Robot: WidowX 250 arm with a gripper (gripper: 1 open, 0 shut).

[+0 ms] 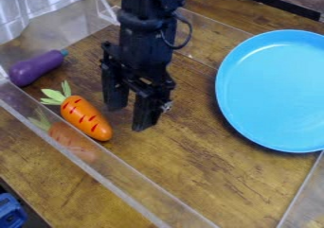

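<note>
My black gripper (pixel 131 104) hangs low over the middle of the wooden surface, its two fingers apart with nothing seen between them. Just left of and below it lies an orange toy carrot (pixel 83 116) with green leaves. A purple toy eggplant (pixel 36 67) lies at the upper left, left of the gripper.
A large blue plate (pixel 272 90) takes up the right side. Clear plastic walls border the wooden surface (pixel 203 180), which is free at the bottom centre. A blue object (pixel 10 213) shows at the lower left edge.
</note>
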